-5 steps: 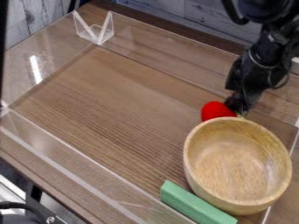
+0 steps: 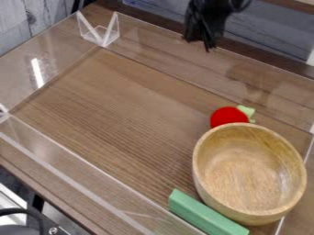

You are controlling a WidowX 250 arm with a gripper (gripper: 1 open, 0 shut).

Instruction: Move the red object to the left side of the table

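The red object (image 2: 229,117), round with a pale green end, rests on the right side of the wooden table, just beyond the bowl's far rim. My gripper (image 2: 203,39) is dark and blurred, at the top middle of the camera view, well away from the red object. Only its lower part shows; whether its fingers are apart cannot be made out.
A large light-wood bowl (image 2: 249,170) stands close in front of the red object. A green block (image 2: 207,215) lies by the near right edge. At the far left corner is a white wire-like stand (image 2: 101,30). The table's middle and left are bare.
My gripper has gone from over the red object up and away, toward the far side and left. Its fingers had closed at the red object but missed it, and they are now shut with nothing between them. The red object lies in the same place; the bowl and green block have not moved.
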